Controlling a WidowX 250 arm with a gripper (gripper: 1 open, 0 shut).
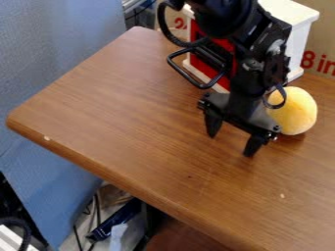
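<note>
My black gripper (pixel 232 139) hangs low over the right part of the wooden table, its two fingers spread apart with nothing visible between them. Just to the right of it, partly behind the gripper, a round pale yellow object (pixel 297 112) rests on the table. Behind the arm stands a white and red box (pixel 292 29), mostly hidden by the arm.
A cardboard box (pixel 319 59) with printed text is at the back right. The left and front of the tabletop are clear. Past the table's left edge are a blue surface (pixel 39 78), cables and some clutter below.
</note>
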